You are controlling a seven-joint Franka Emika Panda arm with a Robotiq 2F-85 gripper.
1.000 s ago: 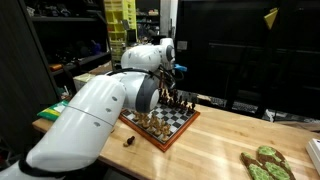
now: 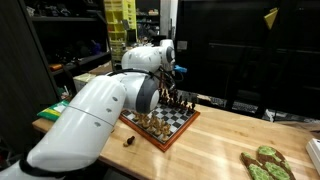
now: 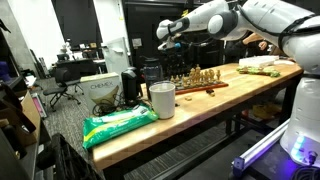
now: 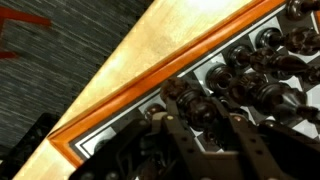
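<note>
In the wrist view my gripper is at the bottom centre, over the board's edge rows, shut on a dark brown chess piece [image 4: 188,98]. The fingers partly cover that piece, so its lower part is hard to make out. Beside it, more dark pieces [image 4: 270,97] crowd the squares to the right. The chessboard [image 2: 182,122] has an orange-brown border and lies on the wooden table. Light wooden pieces [image 2: 152,124] stand on its near side; dark pieces [image 2: 182,101] stand along the far side. My arm hides part of the board in exterior view 1.
One small dark piece [image 2: 130,141] lies off the board on the near table. Patterned green items [image 2: 268,162] rest at the right. A white cup [image 3: 163,99] and a green package [image 3: 122,124] occupy the table end. Bare table [image 2: 230,130] stretches right of the board.
</note>
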